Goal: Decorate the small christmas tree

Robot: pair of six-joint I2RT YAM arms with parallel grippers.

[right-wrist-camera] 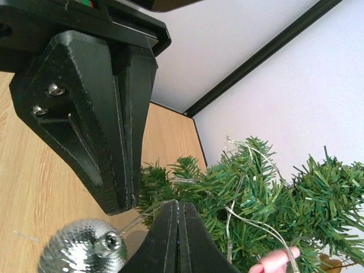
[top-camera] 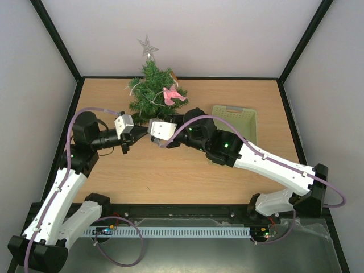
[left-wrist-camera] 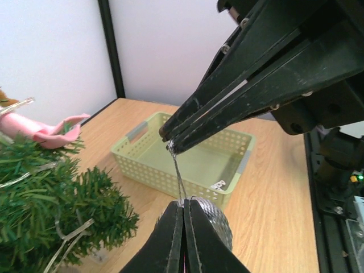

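The small Christmas tree (top-camera: 149,91) stands at the back with a star (top-camera: 147,48) on top, a pink bow (top-camera: 170,95) and light wires. Both grippers meet in front of it. In the left wrist view a silver bauble (left-wrist-camera: 219,222) hangs from a thin silver string that runs up to the tips of my shut right gripper. My left gripper is shut, its tips at the string's lower end; whether it pinches it is unclear. The right wrist view shows the bauble (right-wrist-camera: 79,247) beside the branches, below my left gripper.
A pale green basket (top-camera: 242,119) with a small item inside stands on the right, behind my right arm. The front of the wooden table (top-camera: 170,182) is clear. Walls and dark frame bars surround the table.
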